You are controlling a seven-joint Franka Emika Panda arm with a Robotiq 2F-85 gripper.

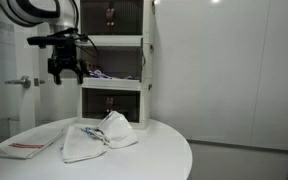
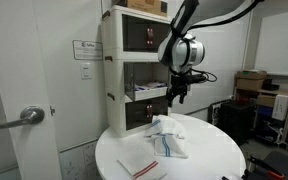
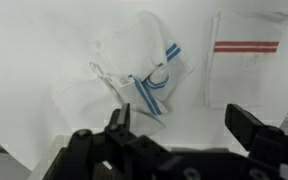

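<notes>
High above the round white table, my gripper hangs open and empty, well clear of the cloths. In the wrist view its two dark fingers show wide apart at the lower edge. A crumpled white cloth with blue stripes lies bunched in the middle of the table. In that view a flat, folded white cloth with red stripes lies to its right, apart from it. From the second exterior view, the red-striped cloth is nearer the camera, with the blue-striped one toward the cabinet.
A white cabinet with dark-fronted compartments and an open shelf stands behind the table. The table's right side is bare. A door with a handle stands at the left.
</notes>
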